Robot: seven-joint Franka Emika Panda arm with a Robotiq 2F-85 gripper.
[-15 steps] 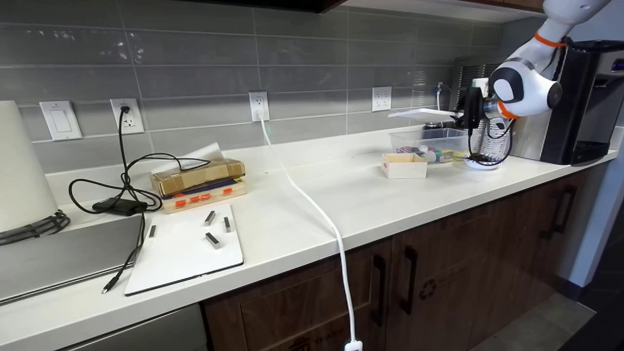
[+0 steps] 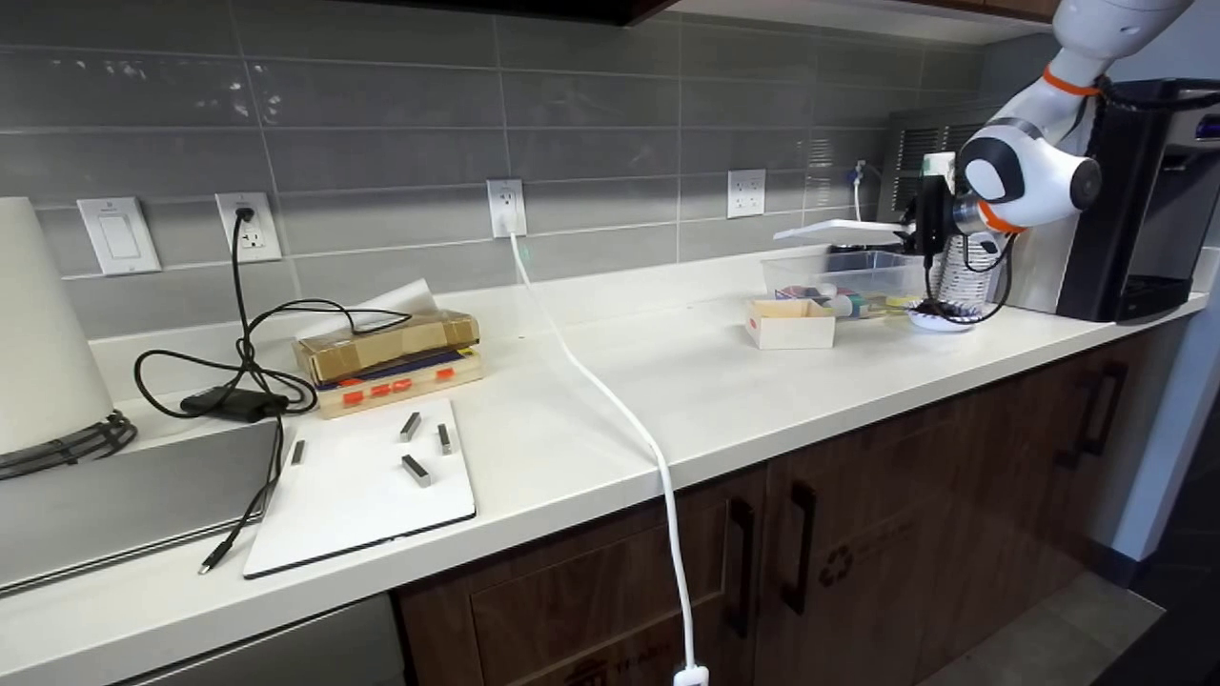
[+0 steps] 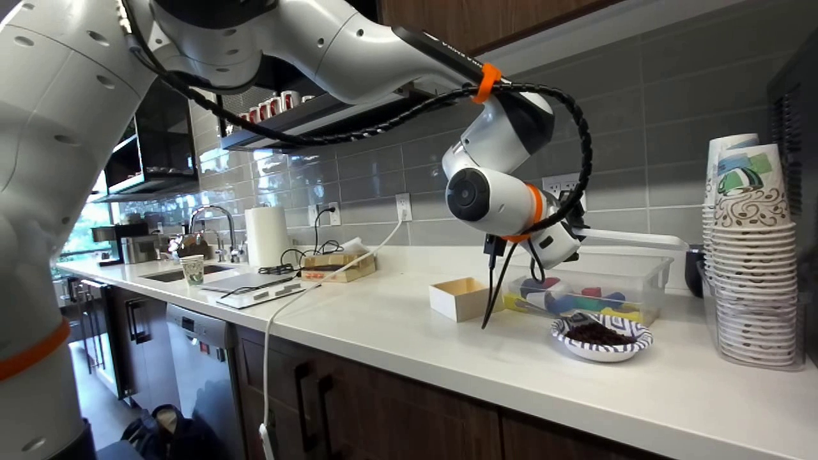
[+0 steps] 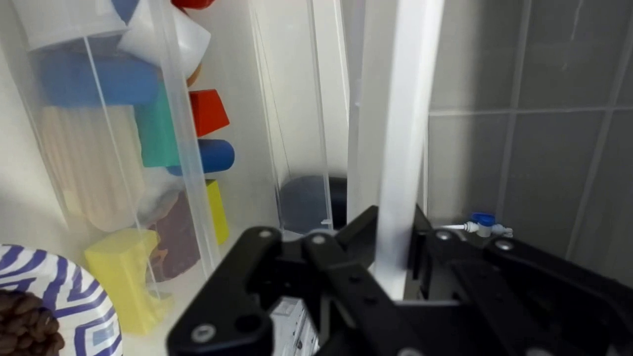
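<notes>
A long, thin white object (image 4: 409, 118) is clamped between the black fingers of my gripper, which is shut on it. In the first exterior view this white piece (image 2: 846, 229) sticks out leftward from the gripper, well above the counter. From the other side, its far end (image 3: 640, 239) shows over the clear plastic bin (image 3: 652, 291). What the object is, I cannot tell. A patterned bowl (image 3: 602, 352) of dark brown bean-like pieces stands on the counter in front of the bin, below the gripper and apart from it.
Colourful blocks and other items lie in the bin, with a yellow piece (image 4: 121, 279) near the bowl. A small open box (image 2: 791, 325) stands beside the bin. Stacked paper cups (image 3: 755, 283) rise at the right. Mid-counter is free left of the box, up to a white cable (image 2: 606, 394).
The gripper has shifted slightly right in the first exterior view, still holding the white object. The object's free end sits a little lower and farther right. The counter items look unchanged.
</notes>
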